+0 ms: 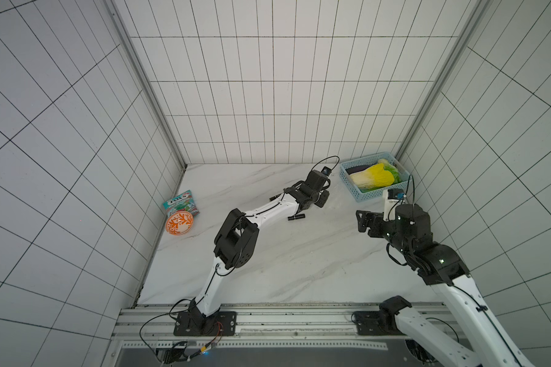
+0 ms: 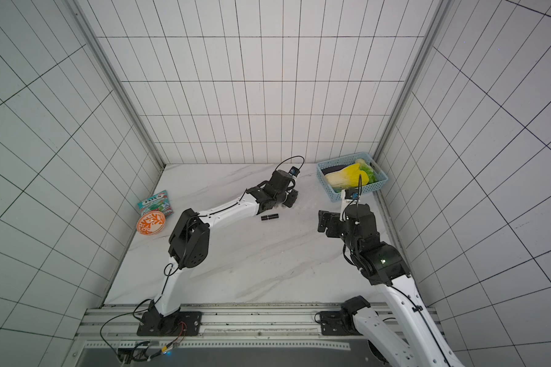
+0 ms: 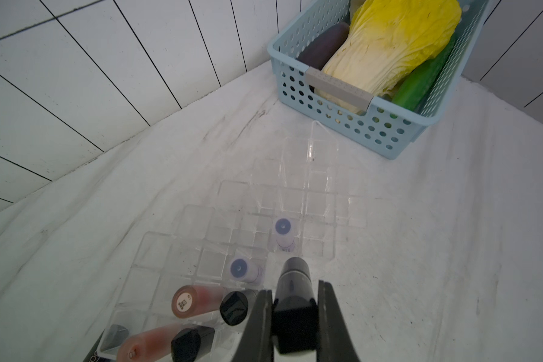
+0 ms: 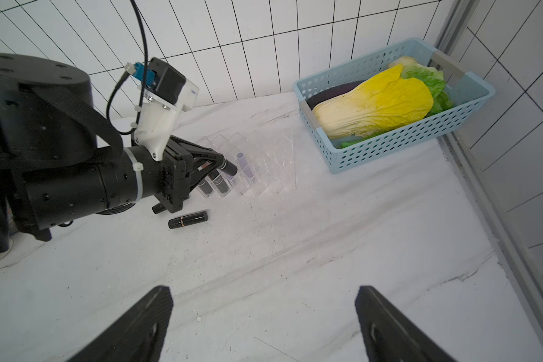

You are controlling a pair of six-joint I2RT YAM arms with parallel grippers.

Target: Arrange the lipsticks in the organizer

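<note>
My left gripper is shut on a dark lipstick [image 3: 295, 310] with a grey band, held at the front edge of the clear organizer [image 3: 187, 223]. Inside stand or lean several lipsticks: pale purple ones [image 3: 244, 269], pink ones [image 3: 196, 300] and dark-capped ones [image 3: 234, 307]. A loose black lipstick [image 4: 188, 219] lies on the table in front of the organizer; another dark one is partly hidden by the left arm. My right gripper stands open and empty over the table's right part, with bare table between its fingers.
A blue basket of vegetables [image 4: 404, 132] stands at the back right, beside the organizer. An orange bowl [image 1: 178, 224] and a patterned packet [image 1: 178, 199] lie at the far left. The front middle of the table is clear.
</note>
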